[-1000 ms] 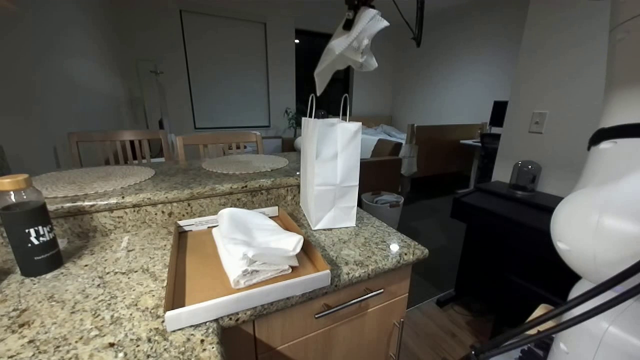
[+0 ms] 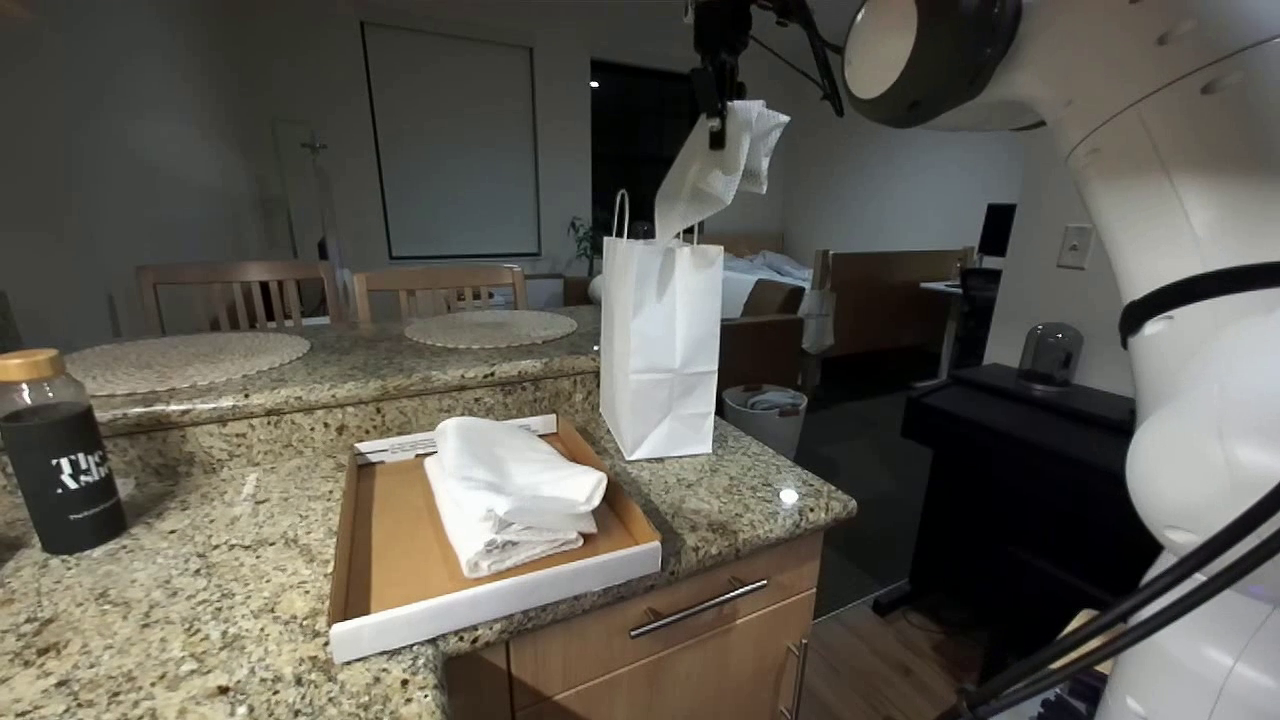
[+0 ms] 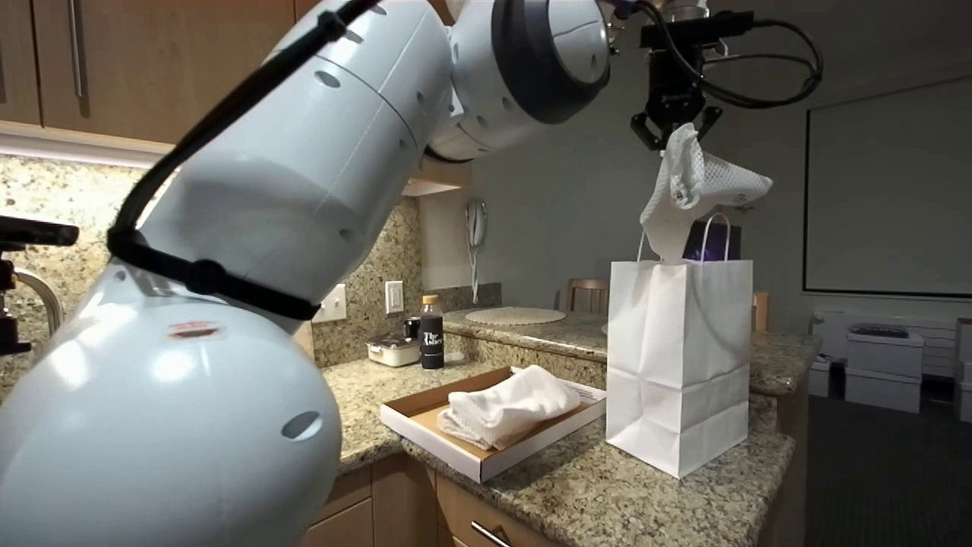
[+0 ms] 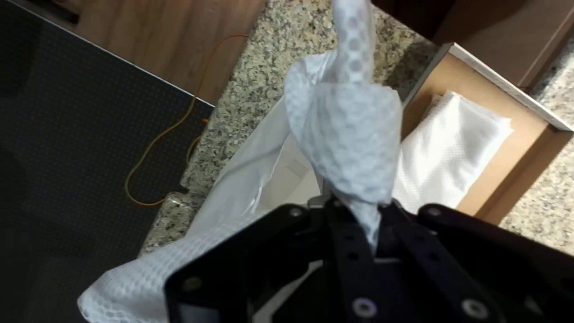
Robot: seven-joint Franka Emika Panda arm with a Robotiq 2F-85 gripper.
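Note:
High over the counter, my gripper [image 2: 717,126] is shut on a white textured cloth [image 2: 708,174], which hangs down in loose folds. Below it stands a white paper bag [image 2: 662,348], upright, its handles raised. The cloth's lowest corner reaches about the height of the bag's rim in both exterior views. From the wrist, the cloth [image 4: 350,124] covers much of the bag's opening, though part of the bag's inside [image 4: 290,175] shows. More white cloth [image 2: 510,492] lies folded in a shallow cardboard tray [image 2: 390,540] beside the bag.
A dark bottle [image 2: 62,462] with a wooden-coloured cap stands at the far left of the counter. Round woven mats [image 2: 492,326] lie on the raised ledge behind. The bag is close to the counter's edge [image 2: 828,504], with floor beyond it.
My gripper has come down with the cloth, whose lower end has dropped from above the bag's handles to about the rim. The bag, tray and folded cloth have stayed put.

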